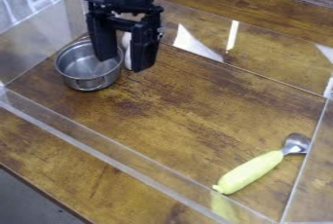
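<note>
My black gripper (124, 38) hangs over the back left of the work area, open, just above and beside a steel bowl (89, 76). A white object (129, 56) is partly hidden behind the gripper; I cannot tell what it is. At the front right lies a scoop with a pale yellow handle (248, 171) and a metal head (295, 142).
Clear panels (111, 145) border the wooden table (196, 111) on several sides. The middle of the table is free.
</note>
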